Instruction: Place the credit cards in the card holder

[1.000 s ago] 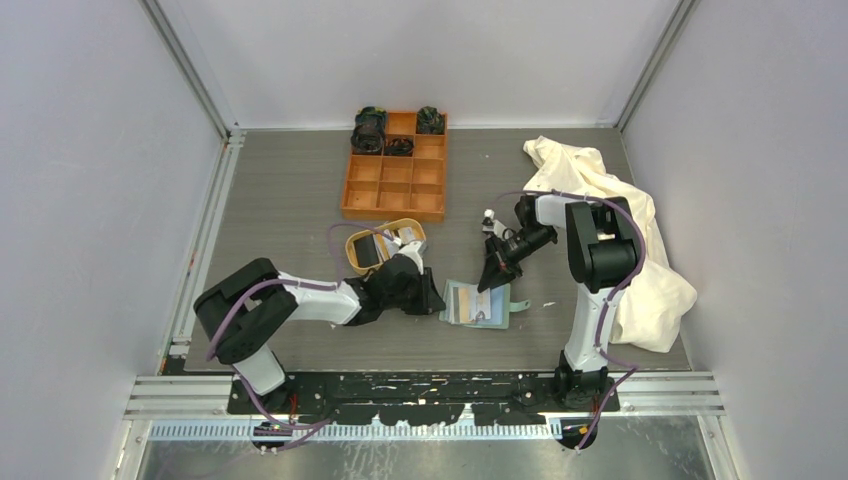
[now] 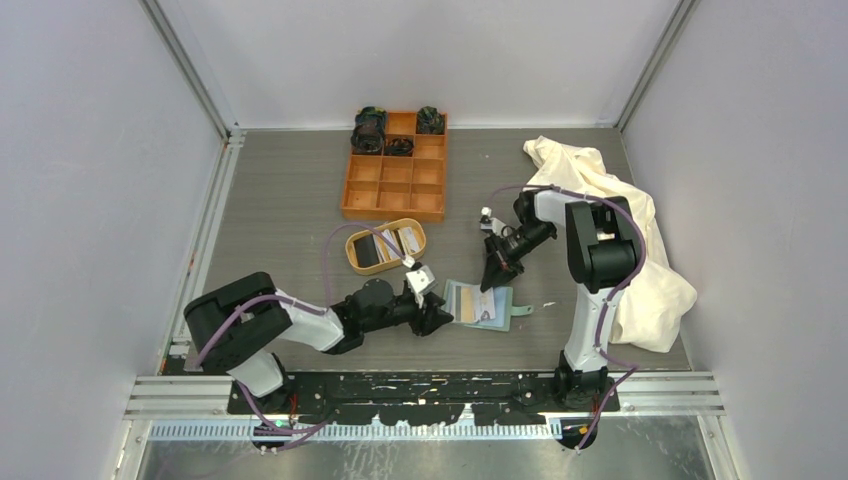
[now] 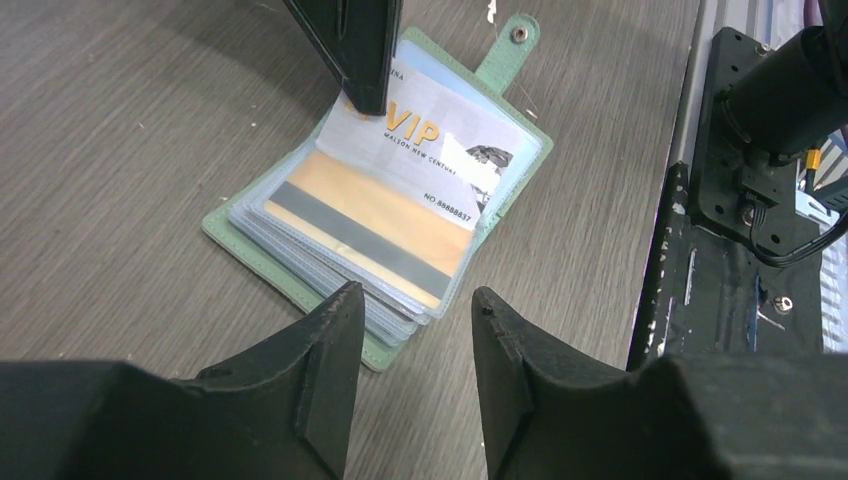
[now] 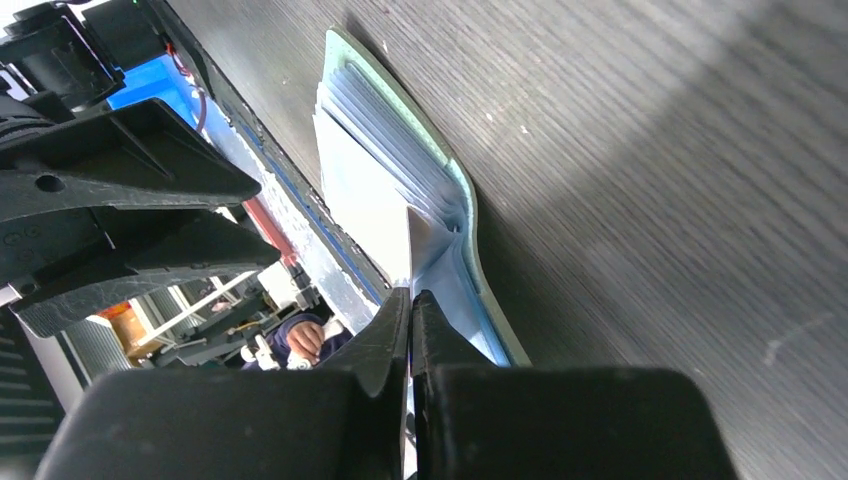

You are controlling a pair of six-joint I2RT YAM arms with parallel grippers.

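Note:
The pale green card holder (image 3: 275, 282) lies spread out on the table, its clear sleeves stacked. On top show a white VIP card (image 3: 450, 170) and a tan area with a grey stripe (image 3: 350, 230). At the sleeves' edge, my left gripper stands open with nothing between its fingers. My right gripper is shut on a thin raised edge at the top page, that of the white VIP card. More cards (image 2: 407, 240) stand in a tan basket (image 2: 357, 268) behind the left arm.
An orange compartment tray (image 2: 395, 196) with dark items in some cells stands at the back. Cream cloth (image 2: 640, 290) is heaped at the right. Bare table lies between the holder and the tray.
My left gripper has come slightly right at the holder's left edge, its wrist turned. The right gripper and the holder shifted slightly right early on.

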